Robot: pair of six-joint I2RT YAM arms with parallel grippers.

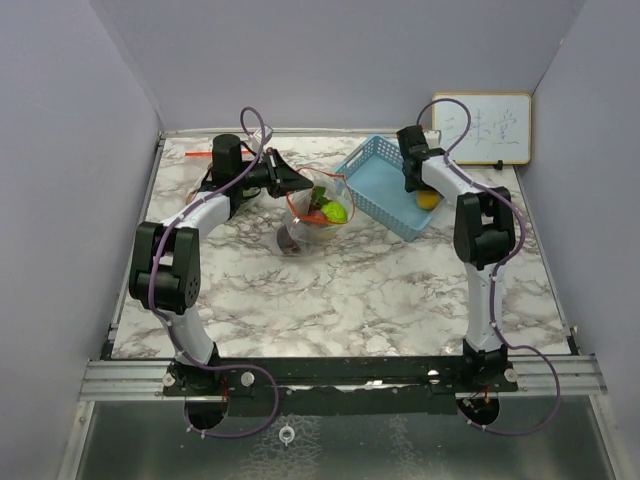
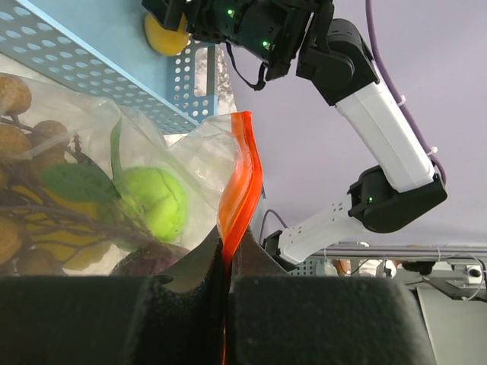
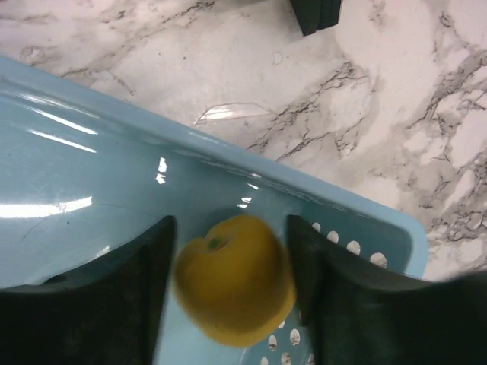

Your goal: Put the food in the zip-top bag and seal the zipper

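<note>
The clear zip bag stands in the middle of the table, holding a green fruit, leaves, brown round items and other food. My left gripper is shut on the bag's orange zipper rim, holding it up. A yellow fruit sits in the blue basket at its right end. My right gripper is part open over that fruit, a finger to each side of it; whether the fingers touch it is too blurred to tell.
A whiteboard lies at the back right. Some items lie partly hidden beneath the left arm. The front of the marble table is clear.
</note>
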